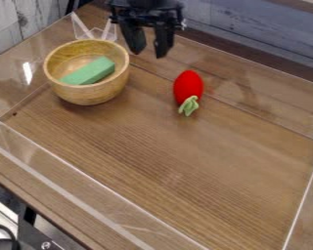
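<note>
My gripper [142,39] is at the top centre of the camera view, raised at the back of the table, its dark fingers pointing down and apart, with nothing seen between them. Below it to the right, a red object with a pale green tip [188,88] lies on the wooden table [172,176]. To the left stands a round wicker-coloured bowl [94,93] with a green oblong block [89,71] inside it.
A white object with thin upright parts is partly visible at the top left, behind the bowl. The table's left edge and back edge border the area. The front and right of the table are clear.
</note>
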